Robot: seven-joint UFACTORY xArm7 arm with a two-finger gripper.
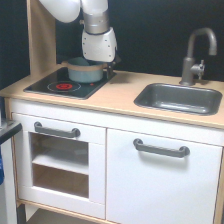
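A blue-grey pot (84, 73) stands on the black stovetop (56, 88), towards its back right. My arm comes down from above, and its white hand is just right of and above the pot. The small dark gripper (110, 70) is at the pot's right side, close to where a handle would be. Its fingers are too small and dark against the backdrop to show whether they are apart or closed on anything.
To the right, a metal sink (180, 98) with a grey faucet (192, 58) is set into the wooden counter (125, 92). Below are an oven door with a handle (57, 130) and a white cabinet door (160, 180), both shut. The counter between stove and sink is clear.
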